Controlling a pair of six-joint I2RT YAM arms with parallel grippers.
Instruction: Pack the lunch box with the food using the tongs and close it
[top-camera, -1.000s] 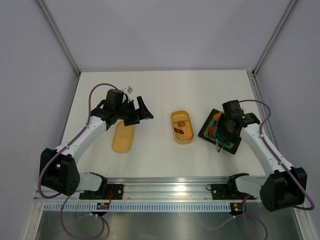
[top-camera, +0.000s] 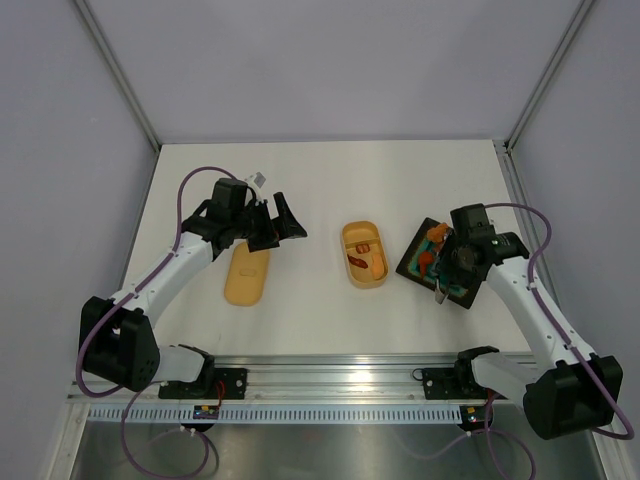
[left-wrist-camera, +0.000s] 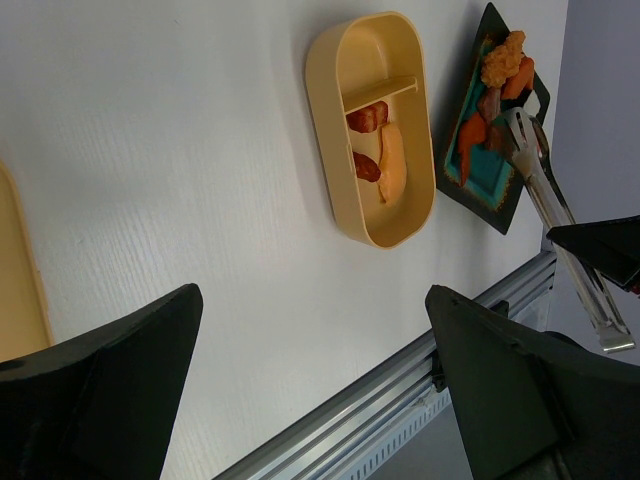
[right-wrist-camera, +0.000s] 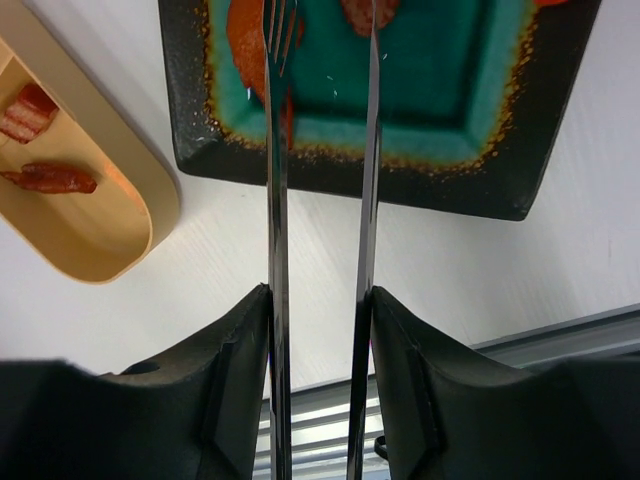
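Note:
A tan lunch box with a divider holds meat pieces and an orange piece. A black-rimmed teal plate to its right holds fried food and orange-red pieces. My right gripper is over the plate, its fingers around metal tongs, whose tips reach among the food; whether the tips grip a piece is unclear. My left gripper hangs open at the left, nothing between its fingers, near a tan lid.
The white table is clear at the back and between lid and box. A metal rail runs along the front edge.
The right arm and its tongs have shifted slightly rightward and toward the front over the plate. The left arm and lunch box have not moved.

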